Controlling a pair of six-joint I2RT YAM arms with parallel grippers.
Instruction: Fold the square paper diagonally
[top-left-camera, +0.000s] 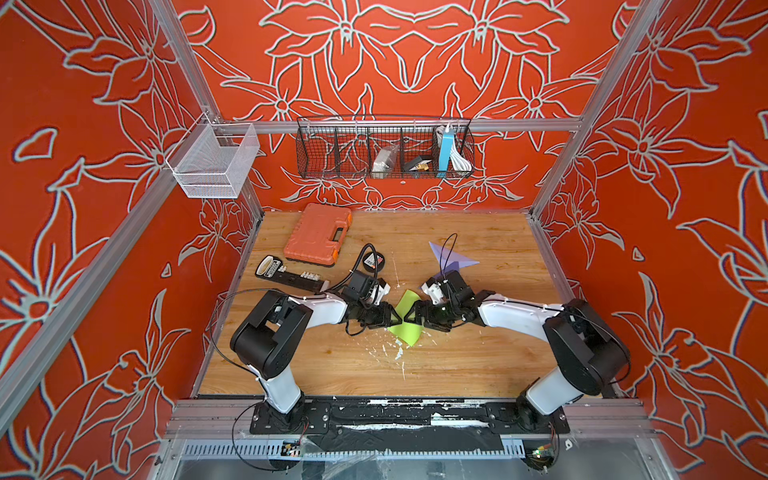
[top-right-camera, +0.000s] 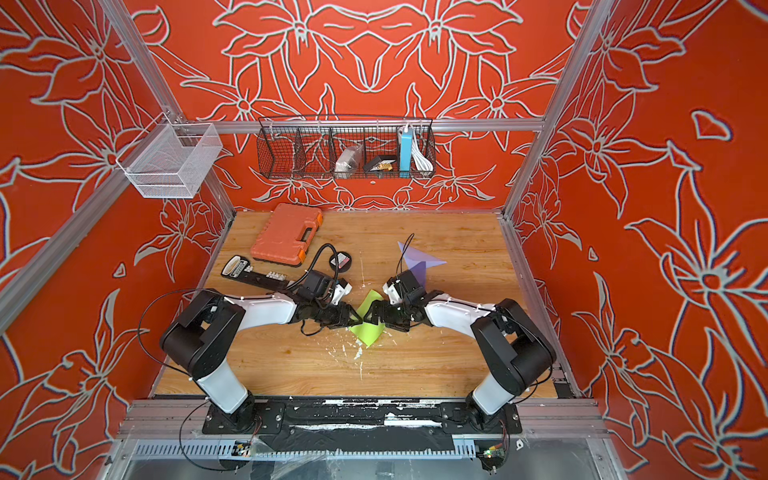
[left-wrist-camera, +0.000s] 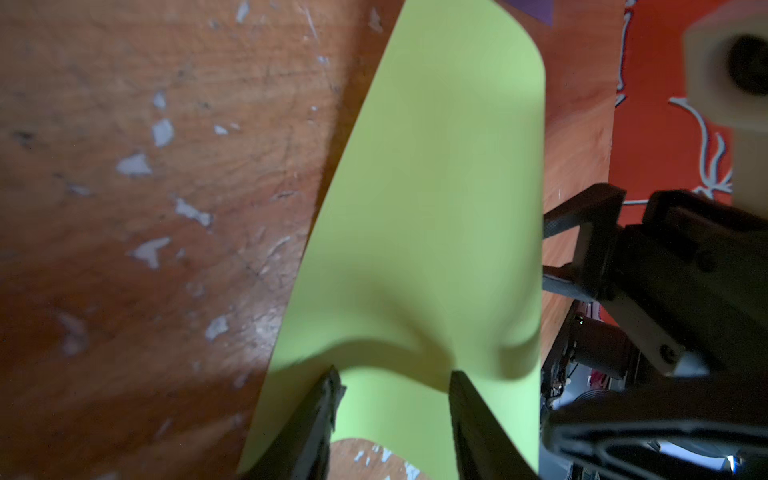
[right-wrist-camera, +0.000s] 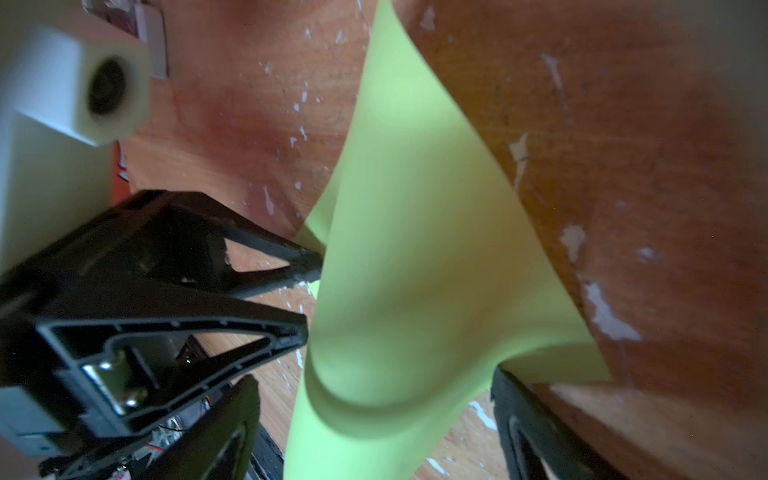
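Note:
The yellow-green square paper (top-left-camera: 406, 304) lies on the table between my two arms, its middle bowed up and its sides pushed inward. My left gripper has its fingers apart over the paper's left side, and the sheet buckles in a curve between them. From the other side my right gripper also stands part open, with the curled paper passing between its fingers. A corner at the right of the right wrist view flares down near the table. Black gripper parts hide the paper's side corners in both top views.
A purple folded paper (top-left-camera: 452, 257) lies behind my right arm, partly covered by it. An orange case (top-left-camera: 318, 233), a black strip-shaped tool (top-left-camera: 289, 276) and a round black tin (top-left-camera: 373, 262) sit at the back left. Front table is clear apart from paint flecks.

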